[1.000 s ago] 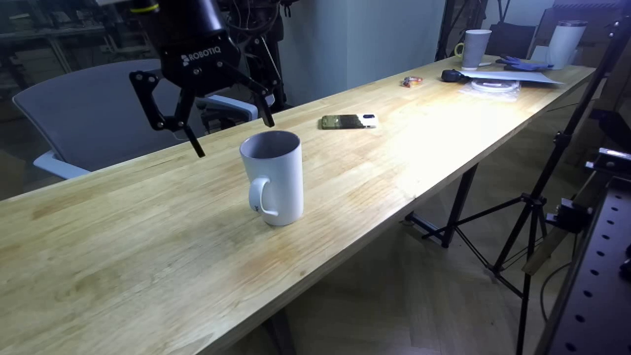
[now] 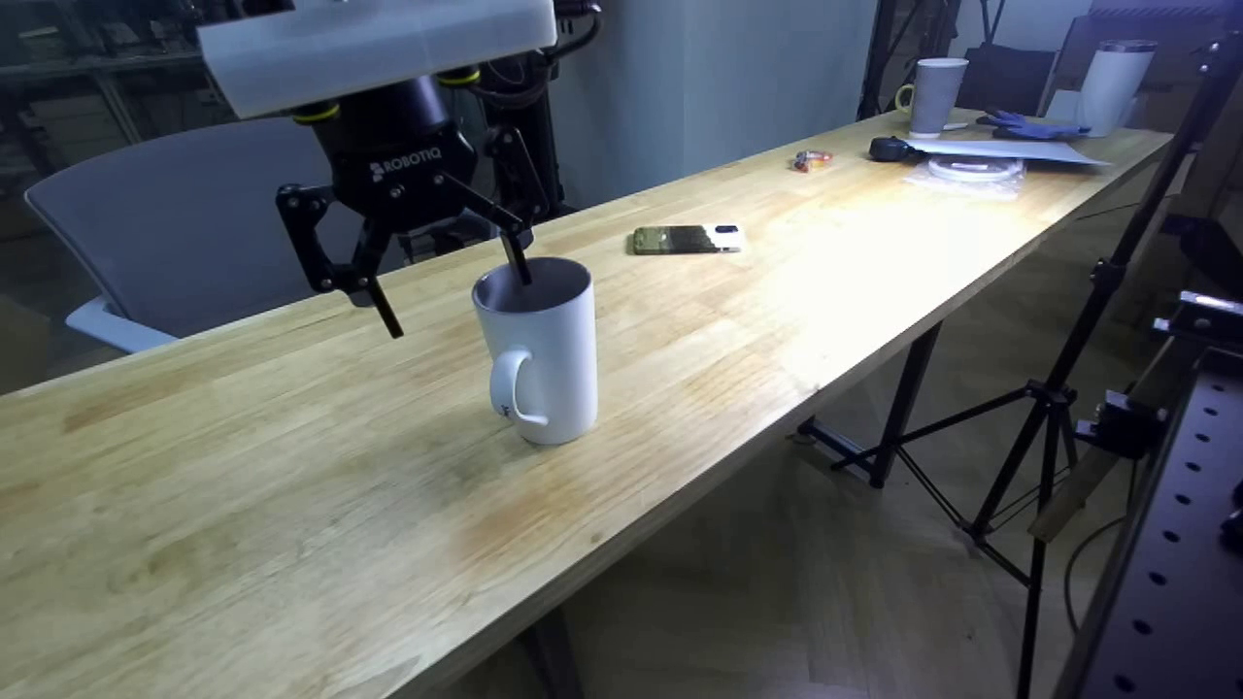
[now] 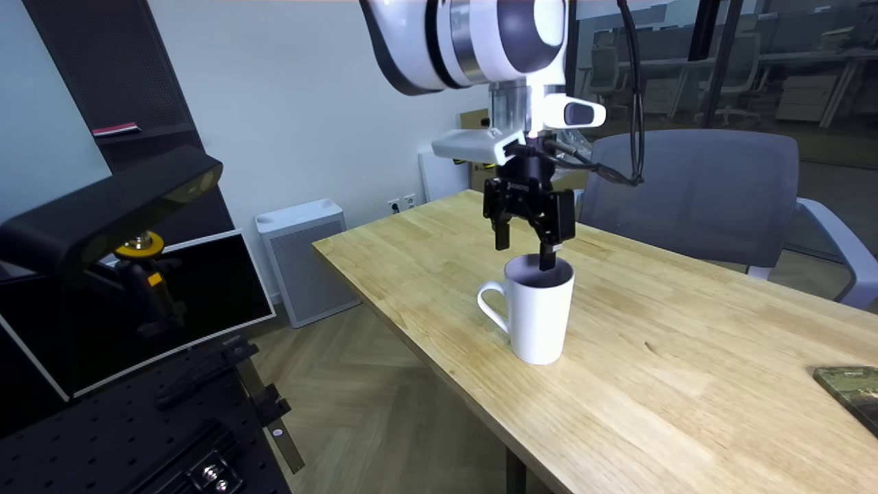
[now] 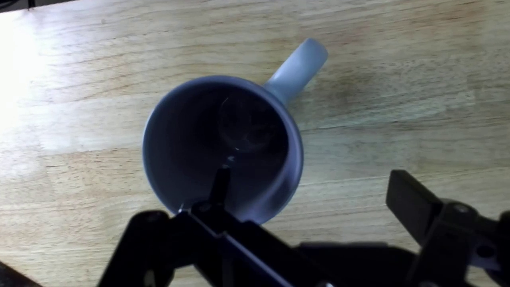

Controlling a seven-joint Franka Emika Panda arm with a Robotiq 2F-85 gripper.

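A tall white mug with a grey inside stands upright on the wooden table. In exterior view 1 its handle points toward the lower left; exterior view 2 shows the mug with the handle on its left. My gripper is open above it, fingers spread wide. One finger dips into the mug's mouth, and the other hangs outside over the table, so the rim lies between them. From the wrist view, the mug looks empty, and my gripper has one finger over its opening. Nothing is clamped.
A patterned phone lies behind the mug. At the table's far end are another mug, a white tumbler, blue gloves and a small wrapped item. Bare table surrounds the mug; its front edge is close.
My gripper has come down toward the mug, its right finger going from above the rim into the opening. The mug has stayed in place.
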